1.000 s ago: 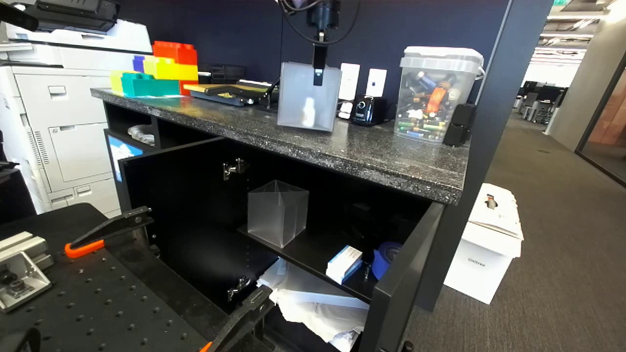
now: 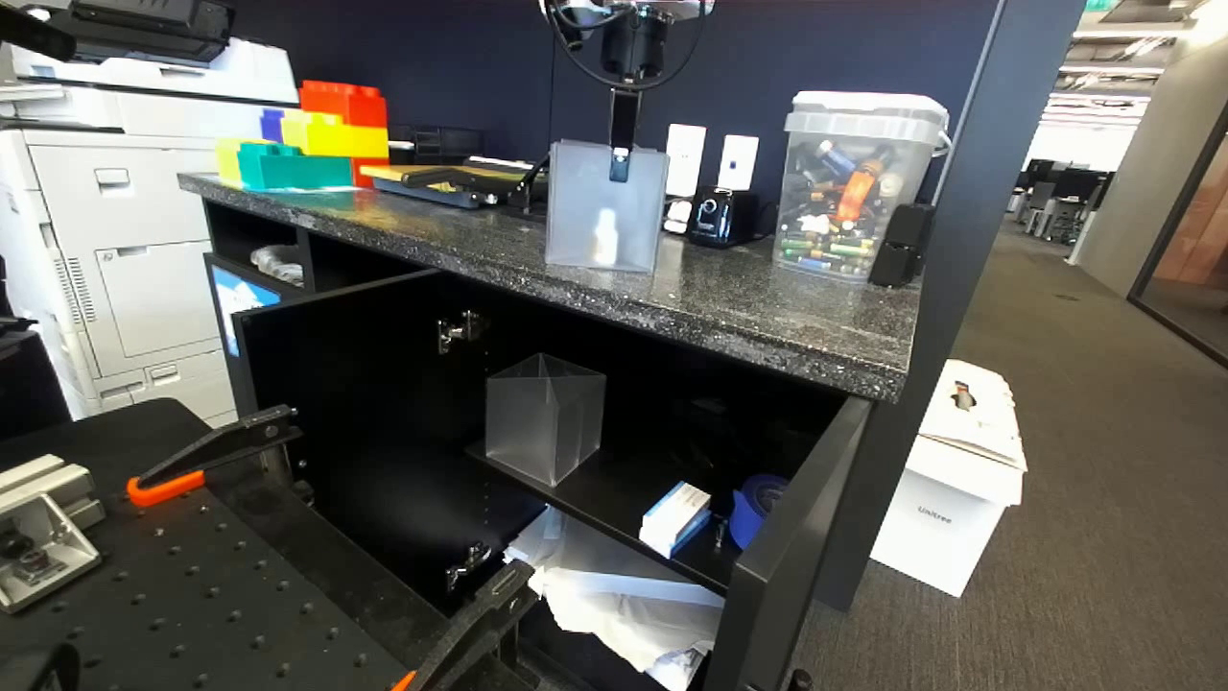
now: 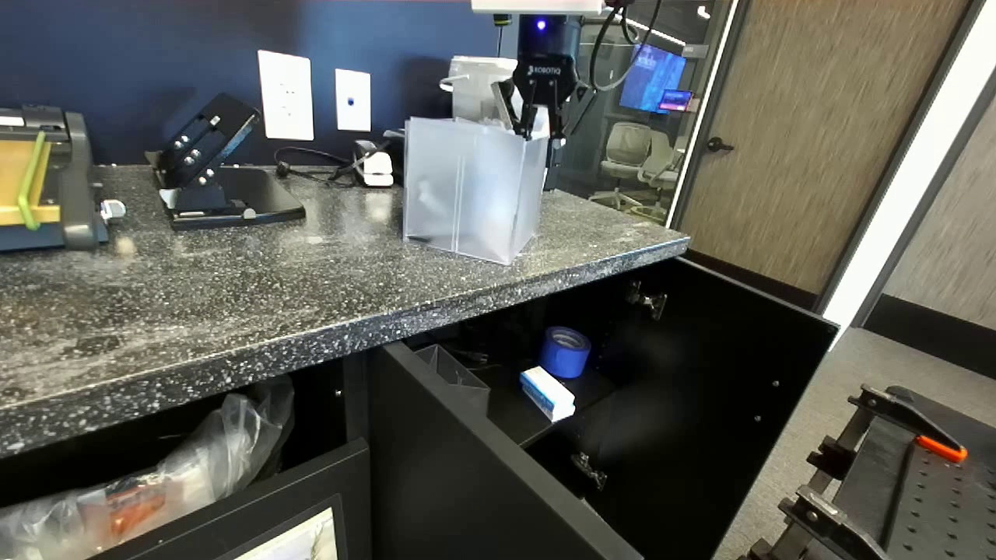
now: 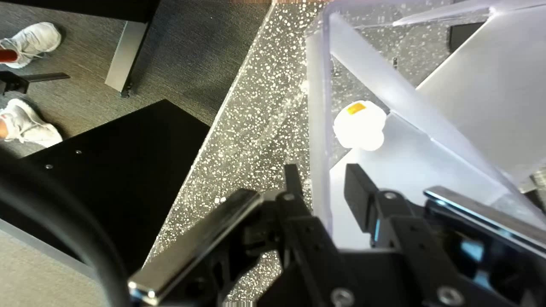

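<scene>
A clear frosted box (image 2: pixel 599 213) rests on the speckled counter, close to its front edge. My gripper (image 2: pixel 621 165) points down at the box's upper rim. In the wrist view, the fingers of my gripper stand apart on either side of one box wall (image 4: pixel 320 128), with gaps between wall and fingers, so it is open. A white rounded thing with an orange patch (image 4: pixel 359 125) shows within the box's outline. Exterior view 2 has the box (image 3: pixel 476 187) beneath the gripper (image 3: pixel 538 129). A second clear box (image 2: pixel 541 420) stands on the shelf below.
The cabinet doors (image 2: pixel 794 541) hang open beneath the counter. On the shelf are a small white-and-blue carton (image 2: pixel 676 518) and blue tape (image 3: pixel 565 351). A tub of batteries (image 2: pixel 858 190) stands to the right on the counter, with a black device (image 2: pixel 722 217) beside it.
My gripper and the clear box have come down slightly; the box's bottom now sits lower on the counter. The shelf and its contents look the same.
</scene>
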